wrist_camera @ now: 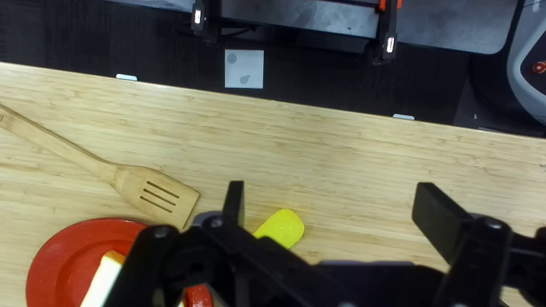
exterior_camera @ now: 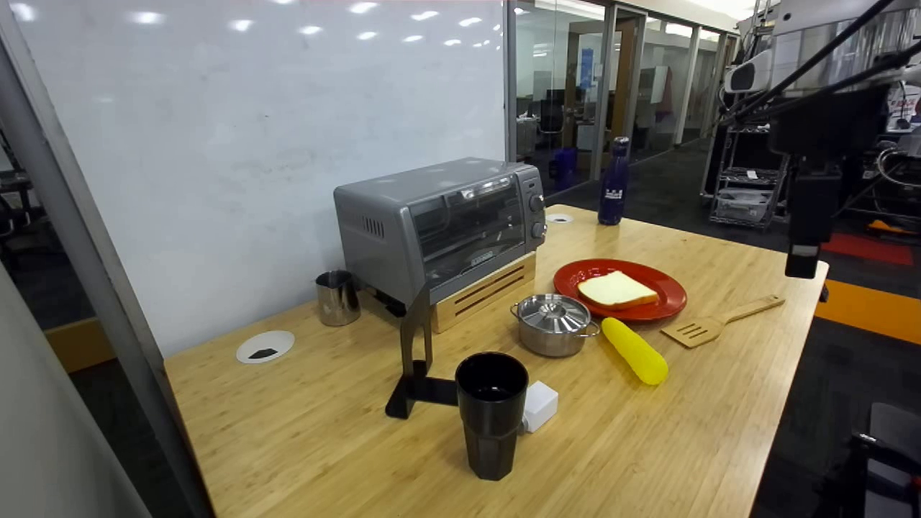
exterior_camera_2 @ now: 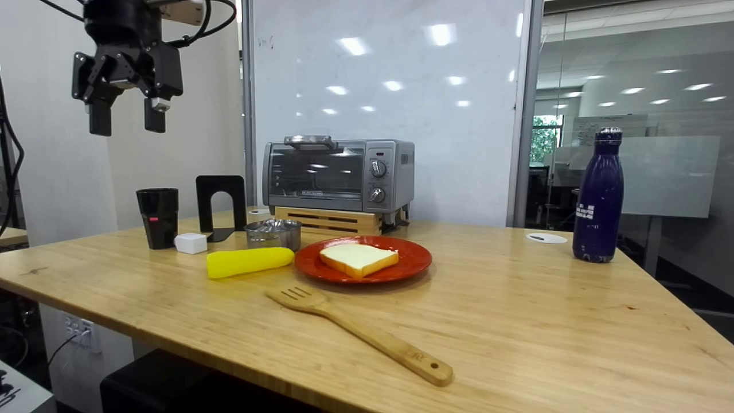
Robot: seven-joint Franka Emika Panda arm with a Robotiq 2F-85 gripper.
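Observation:
High above the table, my gripper (exterior_camera_2: 128, 123) stands open, its two black fingers well apart and nothing between them. In the wrist view, part of a yellow object (wrist_camera: 284, 228) shows on the table below the open gripper; the gripper's body hides the rest. A red plate (exterior_camera_2: 410, 271) carries a slice of bread (exterior_camera_2: 359, 257). In front of the plate lies a wooden slotted spatula (exterior_camera_2: 371, 334). Beside the yellow piece sits a lidded steel pot (exterior_camera: 552, 329). A black cup (exterior_camera: 492, 414) stands upright near a small white block (exterior_camera: 540, 406).
The grey toaster oven (exterior_camera: 380, 233), door closed, sits on a wooden stand (exterior_camera: 488, 292) against the whiteboard. Close by are a black bracket (exterior_camera_2: 237, 195) and a steel cup (exterior_camera: 337, 298). A blue bottle (exterior_camera_2: 600, 199) stands towards the far right. Much of the table's right side is bare.

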